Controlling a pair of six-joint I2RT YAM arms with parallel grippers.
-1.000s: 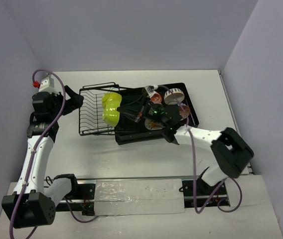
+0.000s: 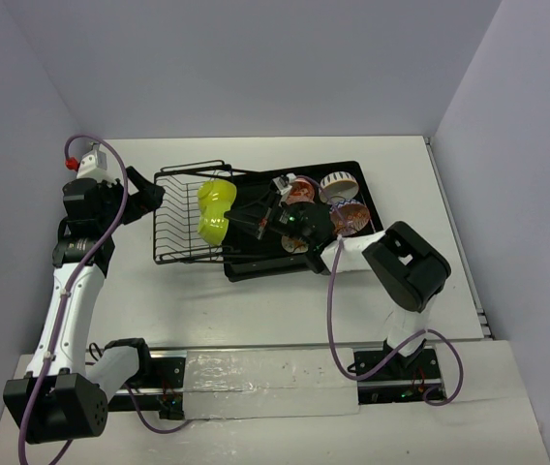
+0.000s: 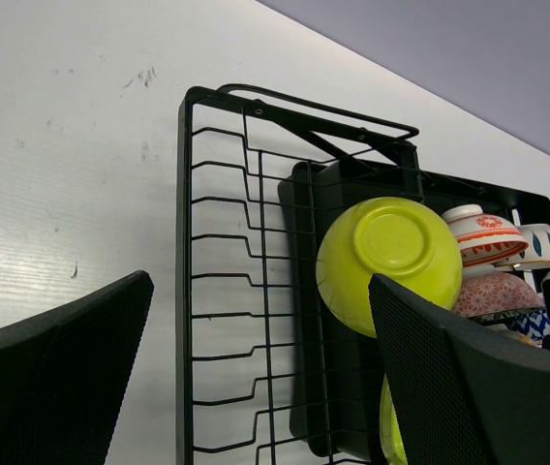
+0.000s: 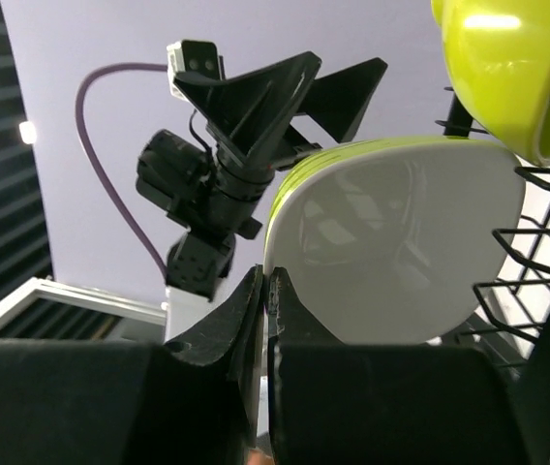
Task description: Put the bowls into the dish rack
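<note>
My right gripper is shut on the rim of a yellow bowl (image 4: 381,232) with white inside, held on its side low in the wire rack (image 2: 173,218). Another yellow bowl sits beside it, seen bottom-up in the left wrist view (image 3: 388,262). From above, both yellow bowls (image 2: 215,194) are side by side at the rack's right part. My left gripper (image 2: 154,189) stands open just left of the rack, with nothing between its fingers.
A black drainer tray (image 2: 275,266) holds several patterned bowls, such as the striped one (image 2: 339,184) and an orange one (image 3: 478,232). Bare table lies left, right and in front.
Since about a second ago the right arm's elbow has swung left and toward the back, while the held bowl has moved down about 8 cm. The left arm has stayed still.
</note>
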